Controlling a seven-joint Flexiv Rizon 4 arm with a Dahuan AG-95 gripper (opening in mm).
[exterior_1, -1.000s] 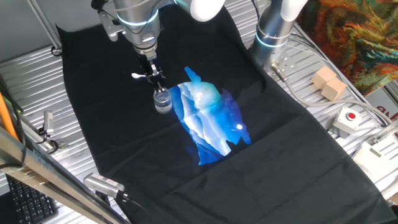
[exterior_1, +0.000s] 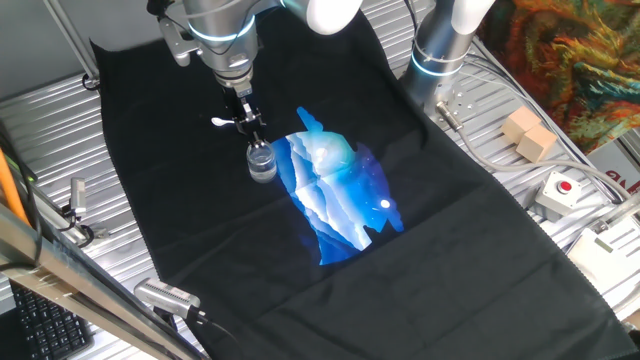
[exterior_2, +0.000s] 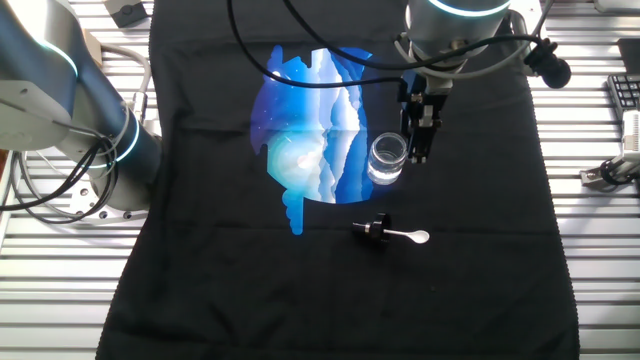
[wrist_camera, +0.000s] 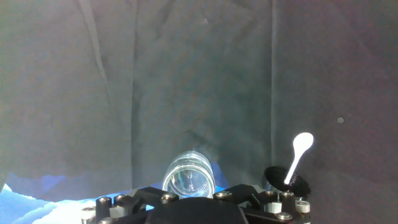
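A clear glass jar (exterior_2: 387, 158) without a lid stands on the black cloth, at the edge of a blue and white picture (exterior_1: 335, 190). My gripper (exterior_2: 419, 152) is beside and above the jar. In the wrist view, its fingers (wrist_camera: 104, 206) are spread wide, with the jar (wrist_camera: 189, 177) visible in the middle beyond them; nothing is clamped. A black lid (exterior_2: 378, 228) with a white spoon (exterior_2: 410, 236) attached lies on the cloth apart from the jar. The lid (wrist_camera: 287, 180) shows partly behind the right finger. How high the fingertips are is hard to judge.
The cloth (exterior_1: 450, 270) is bare across the front and right. Two wooden blocks (exterior_1: 528, 135), a red-button box (exterior_1: 557, 193) and cables lie off the cloth at right. A camera (exterior_1: 167, 297) stands near its front left edge.
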